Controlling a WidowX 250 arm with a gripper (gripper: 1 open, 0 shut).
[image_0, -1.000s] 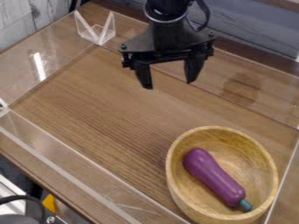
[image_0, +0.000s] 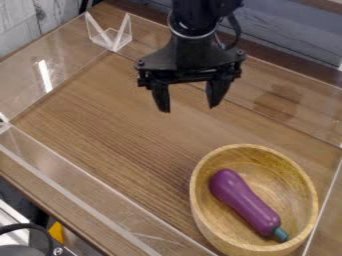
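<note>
My gripper (image_0: 189, 96) hangs over the upper middle of the wooden tray floor (image_0: 107, 140), its two fingers spread wide with nothing between them. At the lower right a yellow bowl (image_0: 214, 225) holds a purple eggplant (image_0: 243, 202) with a green stem end, well below and to the right of the gripper.
A white wire or plastic piece (image_0: 110, 32) sits at the back left. Walls of the wooden tray border the back and left. The left and middle floor is clear.
My gripper has shifted only slightly, a little toward the viewer. The bowl and eggplant have not moved.
</note>
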